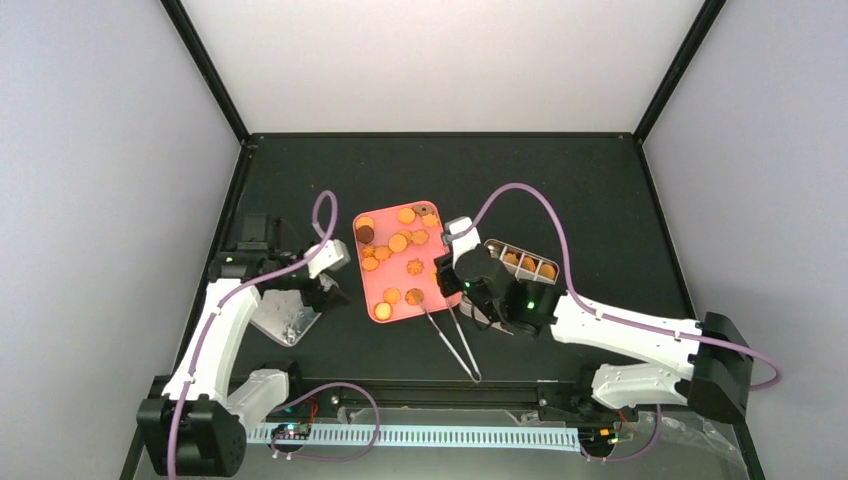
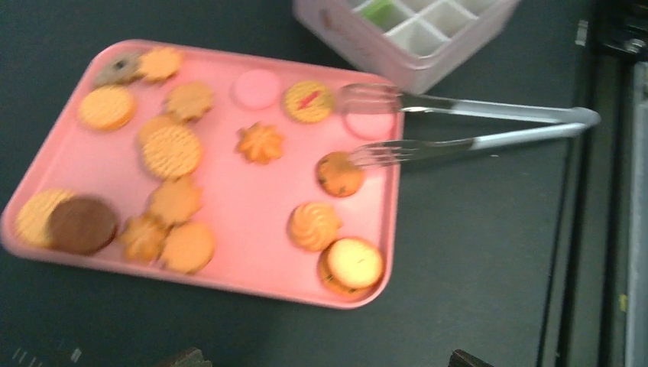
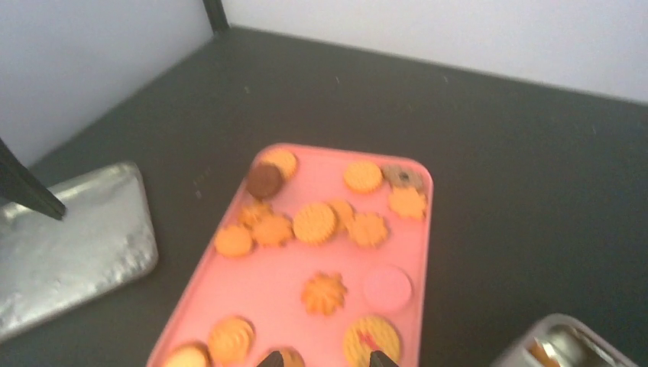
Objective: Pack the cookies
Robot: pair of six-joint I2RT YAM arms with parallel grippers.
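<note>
Assorted cookies lie on a pink tray [image 1: 400,281] in the middle of the table, including a chocolate one [image 2: 82,225]. Steel tongs [image 2: 527,113] lie across the tray's near right side, heads on it, handle on the table. My left gripper is open and empty, above the table left of the tray. My right gripper is over the tray's right side, only its fingertips showing at the lower edge of its view; I cannot tell how far apart they are.
A compartmented box [image 1: 520,255] with some cookies stands right of the tray, partly behind my right arm. A metal tray [image 3: 84,245] lies at the left, under my left arm. The table's back is clear.
</note>
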